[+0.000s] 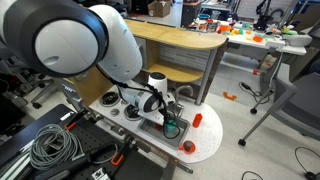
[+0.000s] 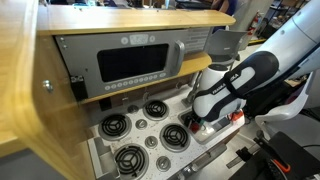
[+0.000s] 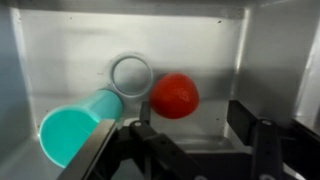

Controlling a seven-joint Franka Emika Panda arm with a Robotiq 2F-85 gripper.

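A red round object lies on the floor of a grey metal sink. Beside it, at the lower left in the wrist view, a teal cup rests on its side. My gripper is over the sink with its dark fingers spread apart. The red object shows between them, nearer the left finger, and nothing is visibly clamped. In exterior view 1 the teal cup shows in the sink, while the arm hides part of the basin.
On the counter to the right of the sink are an upright red item and a red round one. Stove burners lie left of the sink, below a microwave. Sink walls stand close around my fingers.
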